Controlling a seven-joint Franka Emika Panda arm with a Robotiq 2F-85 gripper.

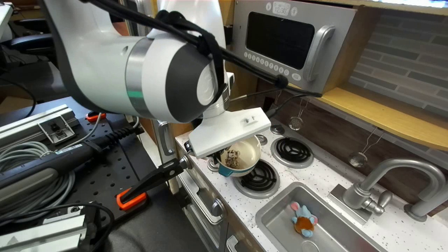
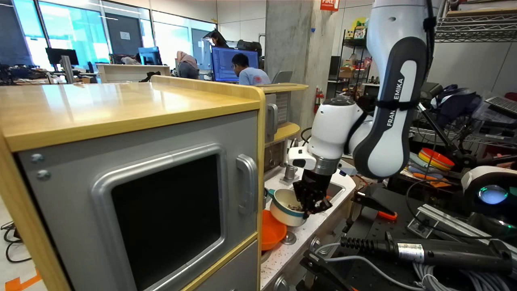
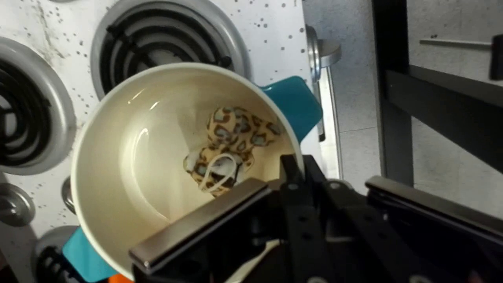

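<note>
A cream pot with teal handles hangs tilted near the stove's back-left end, my gripper shut on its rim. Inside the pot lies a leopard-print plush toy, slumped towards the gripped side. In the first exterior view, the white gripper mount hides the fingers and part of the pot. The second exterior view has the pot beside the orange bowl, partly over it, with the dark gripper at its rim.
The front burner is partly bare, and the rear burner is empty. A blue and brown plush toy lies in the sink. The microwave juts out above the counter.
</note>
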